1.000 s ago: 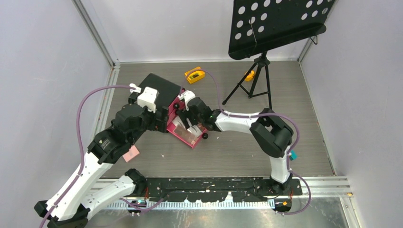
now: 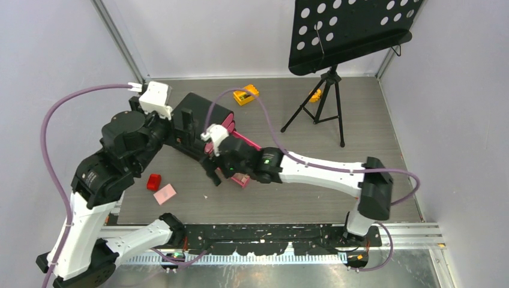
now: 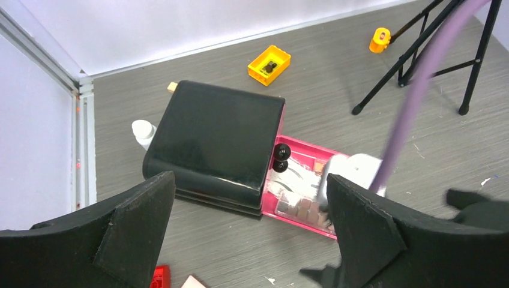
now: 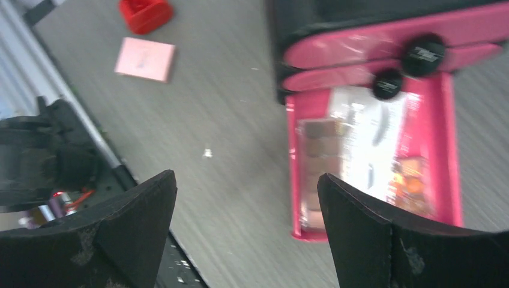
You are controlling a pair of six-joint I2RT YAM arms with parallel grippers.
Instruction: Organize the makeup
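A black makeup case (image 3: 210, 144) with pink drawer fronts (image 4: 348, 48) sits left of centre. Its pink drawer (image 4: 294, 156) is out, holding palettes (image 4: 321, 150) and a white packet (image 4: 369, 144), with black knobs (image 3: 282, 152) above. My left gripper is open above and left of the case, empty. My right gripper is open over the drawer area, empty; in the top view it hides much of the drawer.
A yellow box (image 3: 269, 66) is behind the case; a music stand (image 2: 339, 114) is at back right. A red block (image 2: 153, 182) and pink square (image 2: 164, 193) lie front left. A white bottle (image 3: 144, 132) stands beside the case.
The left arm has moved up and left, away from the case. The right arm has swung left and toward the front over the drawer.
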